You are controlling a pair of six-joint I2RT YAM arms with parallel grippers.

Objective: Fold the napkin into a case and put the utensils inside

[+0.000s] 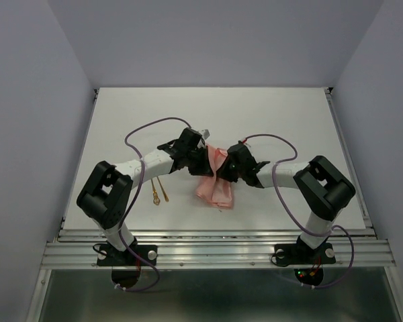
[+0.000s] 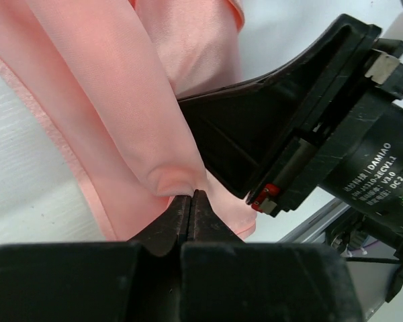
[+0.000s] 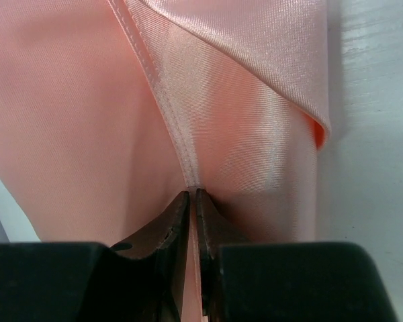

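Observation:
The pink napkin [image 1: 213, 194] lies as a narrow folded strip near the table's middle, its upper part ruffled between the two arms. My left gripper is shut, and a fold of the napkin [image 2: 114, 87] puckers into its fingertips. Close on the right, my right gripper has a narrow gap between its fingertips, right over a stitched hem of the napkin [image 3: 242, 134]. Gold utensils, one with an ornate end [image 1: 156, 199] and a slim one [image 1: 163, 190], lie left of the napkin, partly hidden by the left arm.
The two grippers are very near each other; the right one's black body [image 2: 255, 134] fills much of the left wrist view. White table [image 1: 208, 107] is bare behind the arms and at the right. A metal rail [image 1: 215, 248] runs along the front edge.

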